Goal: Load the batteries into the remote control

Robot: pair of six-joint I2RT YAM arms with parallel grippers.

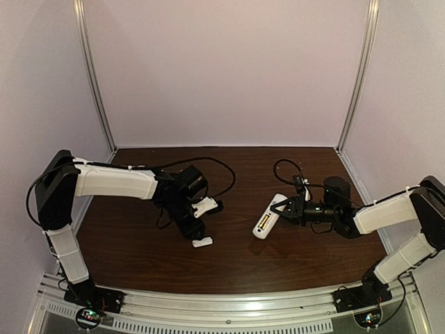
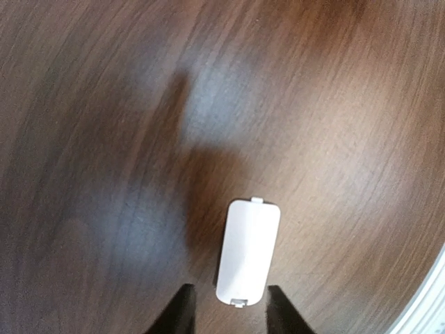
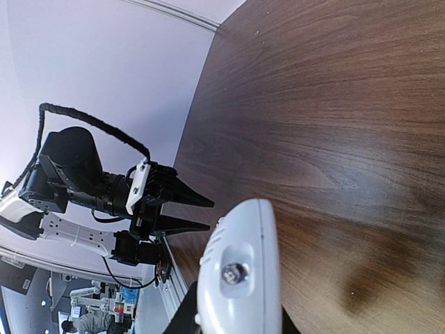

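Note:
My right gripper (image 1: 281, 207) is shut on the white remote (image 1: 266, 221), which is tilted, with its battery compartment facing up and a yellow battery visible inside. In the right wrist view the remote's end (image 3: 238, 275) fills the bottom middle. My left gripper is open above the table, its fingertips just below the white battery cover (image 2: 247, 252) in the left wrist view; in the top view the cover (image 1: 202, 242) lies flat on the table beneath that gripper, with nothing seen between the fingers.
The dark wooden table (image 1: 229, 271) is mostly clear around both arms. White walls enclose it at the back and sides, and a metal rail (image 1: 229, 303) runs along the front edge.

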